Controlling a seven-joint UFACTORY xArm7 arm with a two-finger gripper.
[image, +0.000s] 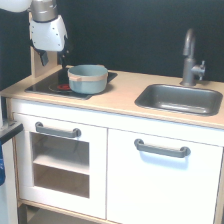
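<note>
A blue-grey pot (88, 78) with a brownish rim sits upright on the right part of the dark stovetop (48, 88), its handle pointing left. My gripper (54, 58) hangs at the upper left, up and to the left of the pot and apart from it. Its dark fingertips are too small against the dark background to show whether the fingers are open or shut. No object can be made out in it.
A wooden counter (122, 92) runs clear between the stovetop and the metal sink (180, 99) on the right. Above the sink rises a grey faucet (190, 60). Below are a cupboard door (160, 180) and an oven door (58, 190), both closed.
</note>
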